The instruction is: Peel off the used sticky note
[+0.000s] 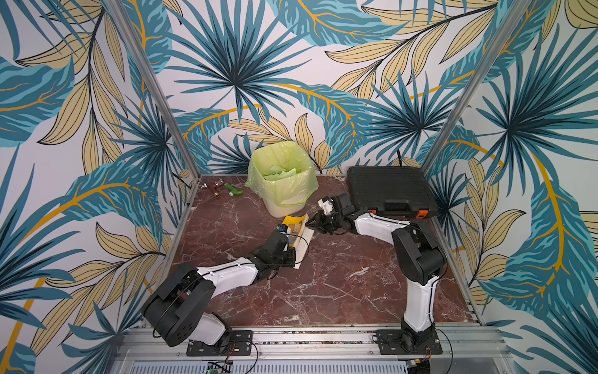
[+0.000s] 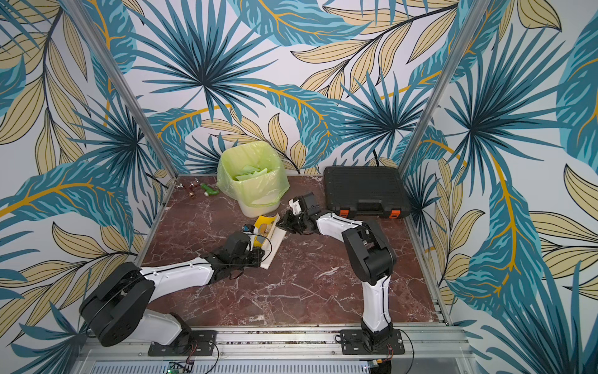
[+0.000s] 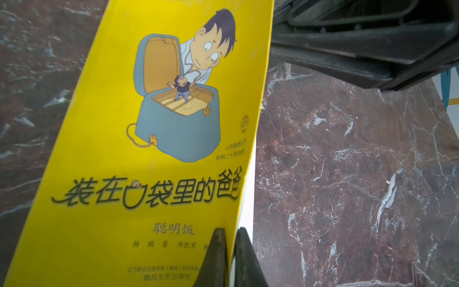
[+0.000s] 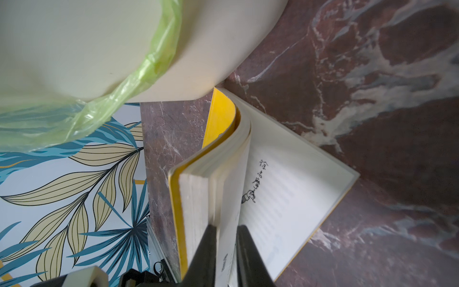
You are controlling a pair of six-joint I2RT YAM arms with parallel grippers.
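Note:
A yellow-covered book [image 3: 143, 119] stands partly folded open over white pages [image 4: 296, 191] on the marble table. No sticky note is clearly visible on it. My left gripper is shut at the yellow cover's edge; whether that thin edge is between its fingers is unclear. My right gripper is at the book's bent page block from the other side, its fingers a little apart; I cannot tell whether they touch or hold the pages.
A bin [image 1: 280, 187] with a green liner stands just behind the book. A black case [image 1: 389, 187] lies back right. Small items and a green object [image 1: 234, 190] lie back left. The front table is clear.

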